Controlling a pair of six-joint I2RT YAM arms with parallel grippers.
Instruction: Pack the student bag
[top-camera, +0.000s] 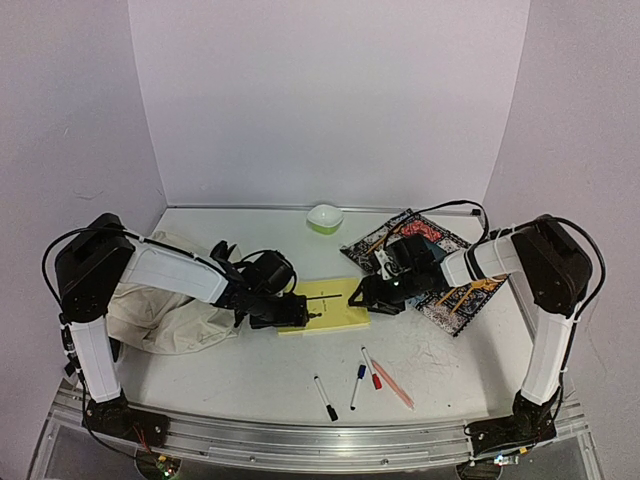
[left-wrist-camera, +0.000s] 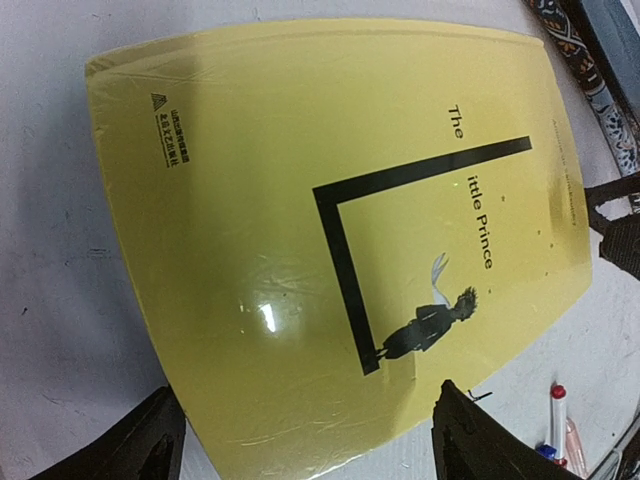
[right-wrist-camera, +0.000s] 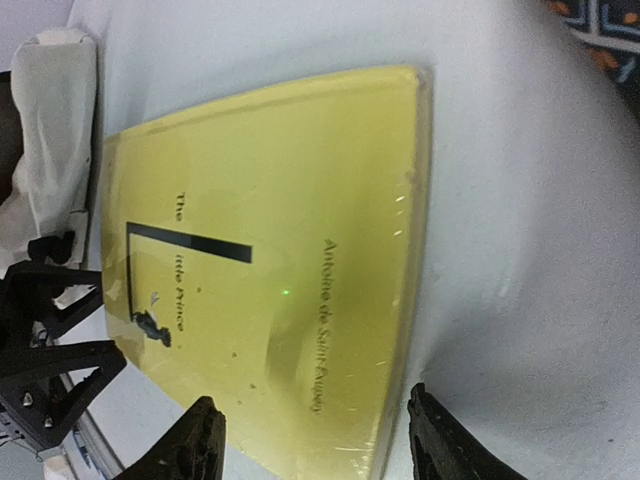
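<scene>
Flat on the table lies a yellow book titled The Little Prince (top-camera: 335, 312), between my two arms. My left gripper is over its left end, with fingers (left-wrist-camera: 472, 440) spread wide. Across from it, my right gripper is at the right end, also open; the book's right edge passes between its fingers in the right wrist view. Whether any fingertip touches the book I cannot tell. The beige cloth bag (top-camera: 165, 315) lies slumped at the left, partly under my left arm.
A patterned cloth (top-camera: 455, 310) lies under my right arm. A white and green bowl (top-camera: 324, 219) stands at the back. In front are several markers, including a red-capped one (top-camera: 371, 367), and a pinkish stick (top-camera: 393, 383). The table's front left is clear.
</scene>
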